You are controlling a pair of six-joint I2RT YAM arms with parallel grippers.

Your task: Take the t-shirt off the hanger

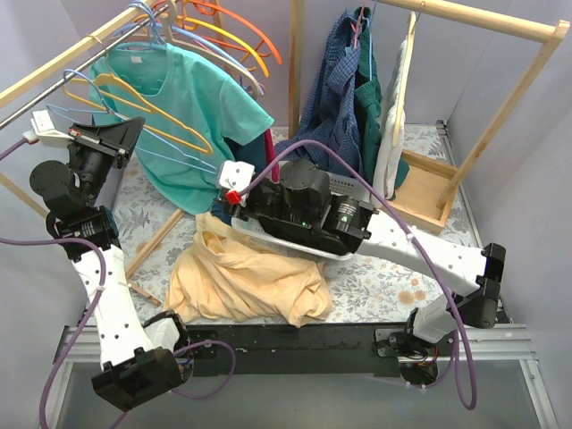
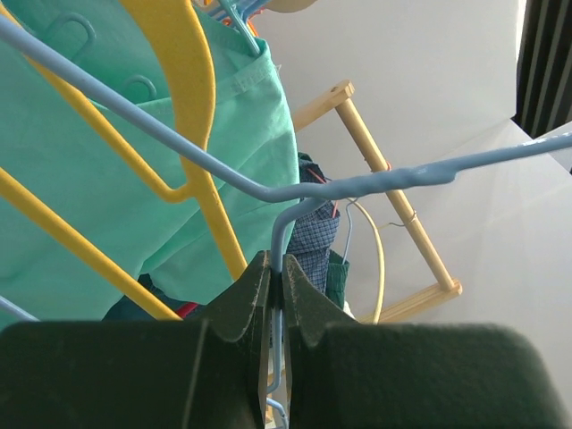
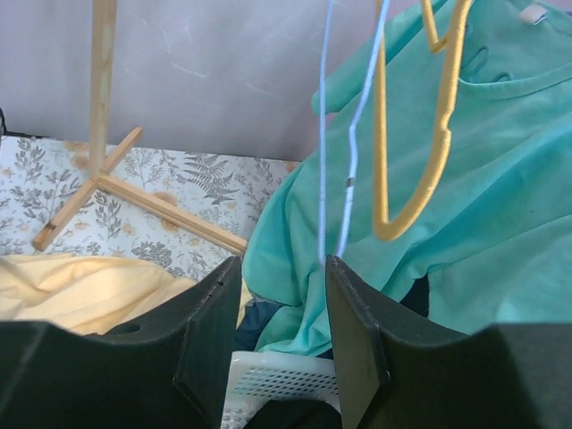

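The teal t-shirt (image 1: pixel 188 116) hangs on the left rail among blue and yellow hangers. My left gripper is shut on the neck of a blue wire hanger (image 2: pixel 223 170), with yellow hangers (image 2: pixel 201 107) and teal cloth just beyond it. In the top view that gripper (image 1: pixel 130 134) is at the rail's left end. My right gripper is open above the white basket (image 3: pixel 281 380), below and in front of the teal shirt, with hanger bars beyond its fingers.
Yellow cloth (image 1: pixel 241 277) lies at the front middle. Dark checked and green clothes (image 1: pixel 326 98) hang on the right rack, above a wooden box (image 1: pixel 420 192) at the back right.
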